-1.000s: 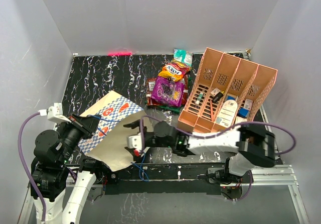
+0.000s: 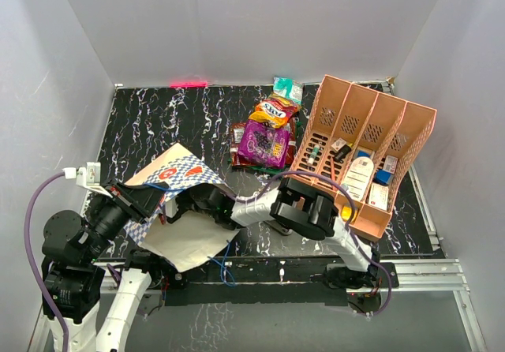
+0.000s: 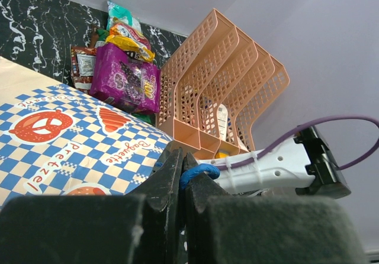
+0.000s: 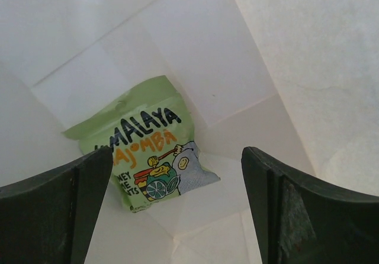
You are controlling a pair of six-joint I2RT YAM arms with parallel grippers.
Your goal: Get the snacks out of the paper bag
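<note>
The checked paper bag (image 2: pixel 189 170) lies on its side at left, mouth facing the front. My left gripper (image 2: pixel 154 194) is shut at its upper edge; in the left wrist view a blue cord (image 3: pixel 198 170) runs at its fingertips (image 3: pixel 180 163). My right gripper (image 2: pixel 181 202) reaches into the bag, largely hidden in the top view. In the right wrist view it stands open (image 4: pixel 181 175), with a green snack packet (image 4: pixel 151 145) lettered "Majomba" lying ahead between its fingers on the pale lining.
A pile of snack packets (image 2: pixel 264 139) lies at the back centre. A peach compartment basket (image 2: pixel 331 111) with small items stands at the right. The marble table (image 2: pixel 150 111) is clear at the back left.
My right arm has moved left, its gripper going deeper into the bag's mouth. My left arm has hardly moved.
</note>
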